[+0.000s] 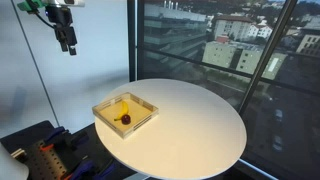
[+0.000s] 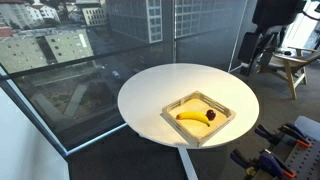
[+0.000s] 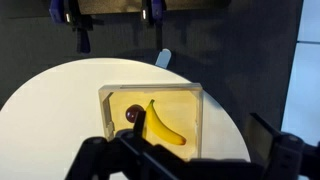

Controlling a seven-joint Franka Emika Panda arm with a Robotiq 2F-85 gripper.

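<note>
A yellow banana and a small dark red round fruit lie in a shallow square wooden tray on the white round table. In the wrist view the banana lies right of the fruit, both between the tray's walls. High above the floor, off to the table's side, hangs my gripper, well apart from the tray. Seen from the wrist, its black fingers stand wide apart, so it is open with nothing between them.
Most of the white table around the tray is bare. Beside it, near my base, are a grey perforated surface and blue clamp-like parts. Large windows stand behind the table; a wooden chair is in the background.
</note>
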